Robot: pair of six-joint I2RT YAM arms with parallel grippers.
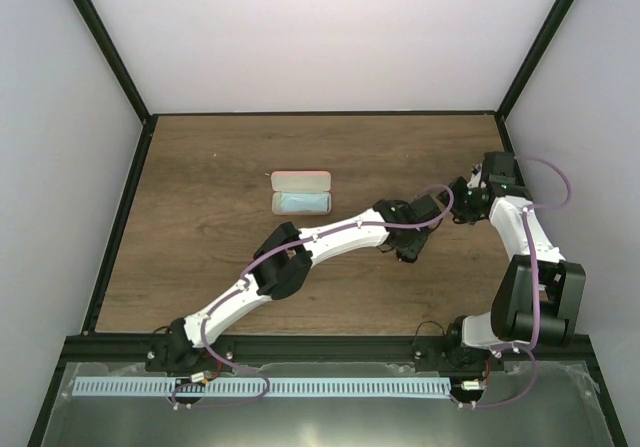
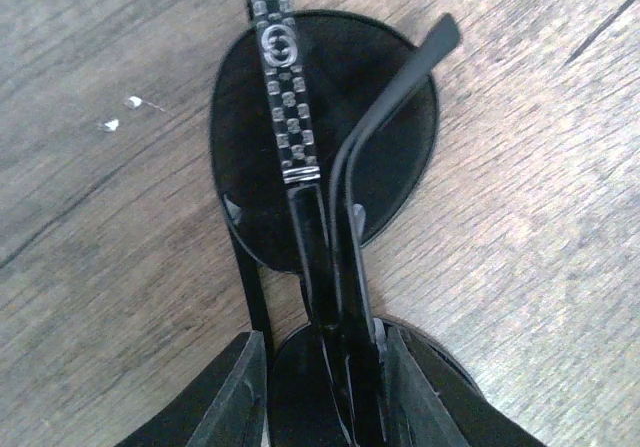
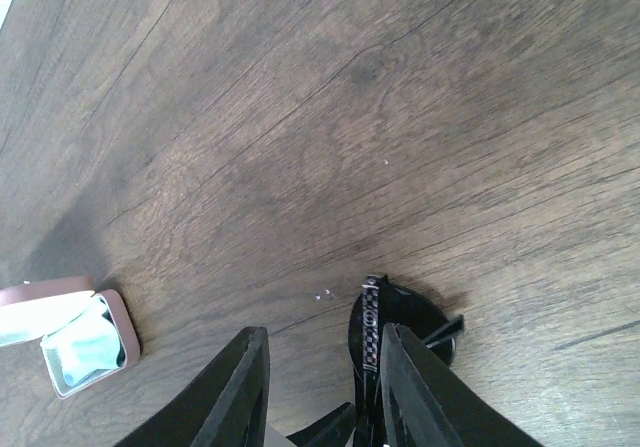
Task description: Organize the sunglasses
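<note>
Black sunglasses (image 2: 320,117) with folded temples, one patterned, lie on the wooden table, filling the middle of the left wrist view. My left gripper is down over their lower lens, fingers apart on either side of the temples; whether they touch is unclear. In the top view the left gripper (image 1: 410,247) largely hides the glasses. My right gripper is part open above the table, with the glasses (image 3: 400,312) seen below it. An open pink case (image 1: 300,183) with a light blue cloth (image 3: 80,339) inside lies left of the glasses.
The table (image 1: 220,157) is clear at the back and left. Frame posts and walls border it on the sides and back. The right arm (image 1: 515,217) stands along the table's right edge, close to the left gripper.
</note>
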